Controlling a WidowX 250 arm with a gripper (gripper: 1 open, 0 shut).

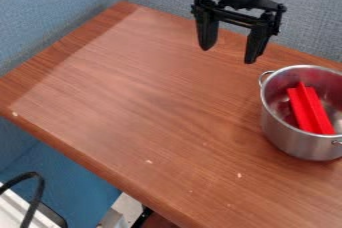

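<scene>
My black gripper [230, 42] hangs open over the back right of the wooden table, its two fingers spread with nothing between them. In front of it and to the right stands a steel pot [287, 140] with small side handles. Inside the pot lies an elongated red object [311, 112], leaning against the inside.
The wooden table [134, 112] is bare across its left and middle. Padded blue-grey walls [47, 17] border it at the left and back. At the bottom left, off the table, are a white object and a black cable.
</scene>
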